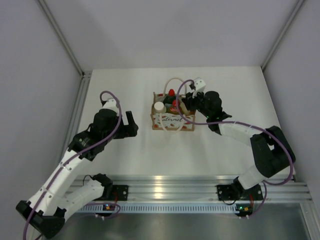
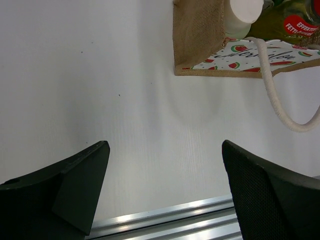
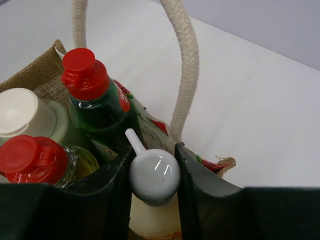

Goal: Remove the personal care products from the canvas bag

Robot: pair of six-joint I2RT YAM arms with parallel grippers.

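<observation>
The canvas bag (image 1: 173, 123) stands mid-table with several bottles in it. In the right wrist view, my right gripper is shut on the bottle with the white pump (image 3: 155, 176), at its neck; its lower body is inside the bag. Beside it are a green bottle with a red cap (image 3: 102, 107), a yellowish bottle with a red cap (image 3: 32, 159) and a white-capped bottle (image 3: 22, 112). To the left of the bag, my left gripper (image 1: 134, 124) is open over bare table, nothing between its fingers.
One rope handle (image 3: 187, 65) rises at the back of the bag, close to my right gripper. Another rope handle (image 2: 272, 92) loops down over the front. The table (image 1: 150, 155) is clear around the bag.
</observation>
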